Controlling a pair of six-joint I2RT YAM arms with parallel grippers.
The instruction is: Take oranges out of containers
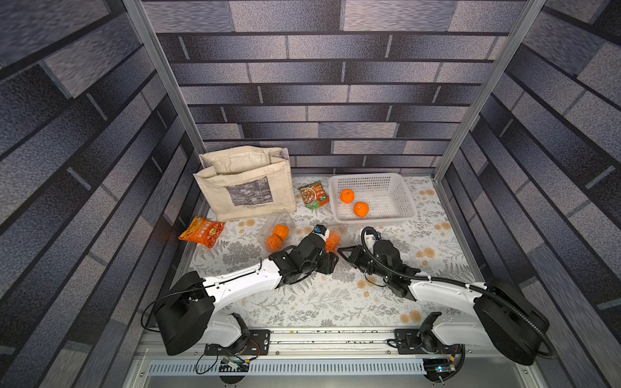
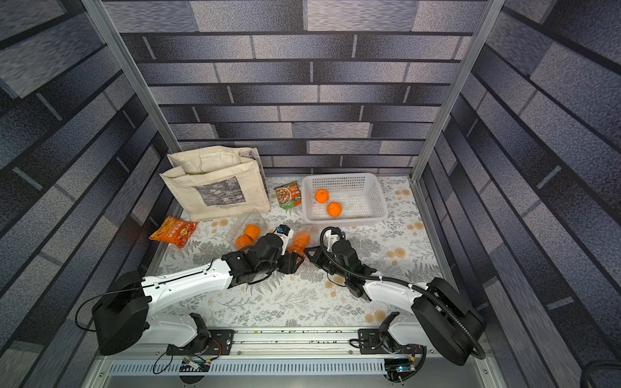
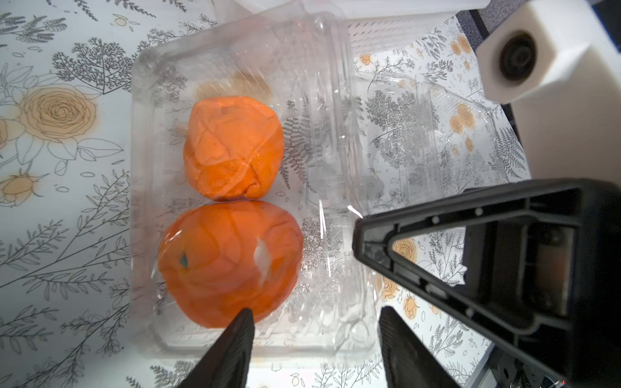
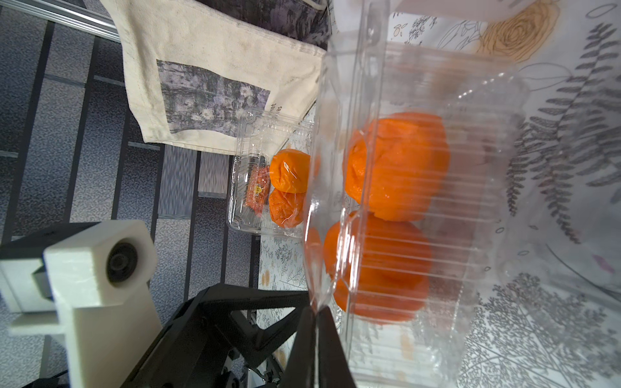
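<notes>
A clear plastic container [image 3: 148,194] lies in the middle with two oranges, upper [image 3: 233,145] and lower [image 3: 229,258], its lid hinged to the side. My left gripper hangs over its near end, part open, nothing seen between the fingers. My right gripper is shut at the container's side edge [image 4: 320,258]; whether it grips the thin plastic is unclear. Another clear container with two oranges [image 1: 280,231] lies to the left.
A white basket [image 1: 394,200] holding two oranges stands at the back right. A tote bag [image 1: 252,200] stands back left; two snack packets [image 1: 201,231] [image 1: 314,194] lie nearby. The front table is clear.
</notes>
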